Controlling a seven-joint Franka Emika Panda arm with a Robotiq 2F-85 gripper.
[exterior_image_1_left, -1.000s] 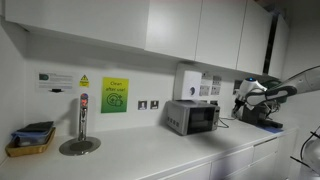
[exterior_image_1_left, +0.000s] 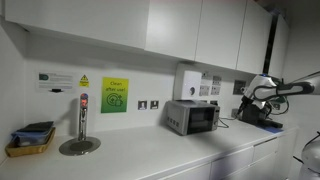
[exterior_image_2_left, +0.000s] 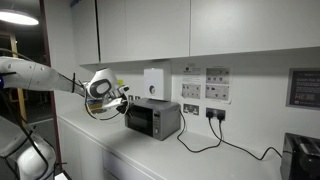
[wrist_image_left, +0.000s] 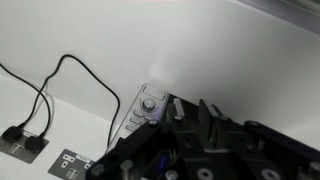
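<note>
My gripper shows at the bottom of the wrist view, its dark fingers a little apart with nothing visible between them. Beneath and beside it is the microwave (wrist_image_left: 146, 108), whose silver control panel is partly covered by the gripper, the round knob in full view. In exterior view 2 the white arm reaches in from the left, and the gripper (exterior_image_2_left: 124, 105) appears near the left end of the grey microwave (exterior_image_2_left: 153, 120). Exterior view 1 shows the arm at the far right, its small gripper hard to make out. The same microwave (exterior_image_1_left: 193, 117) stands on the counter there.
A black toaster (exterior_image_2_left: 301, 157) is at the right end of the counter (exterior_image_2_left: 205, 160). Black cables run from wall sockets (wrist_image_left: 74, 163) beside the microwave. A tap (exterior_image_1_left: 83, 120) and a basket (exterior_image_1_left: 32, 142) occupy the left; the counter between is clear.
In exterior view 1 the arm's front end has shifted to the right over the last second. The microwave and other counter objects have not moved.
</note>
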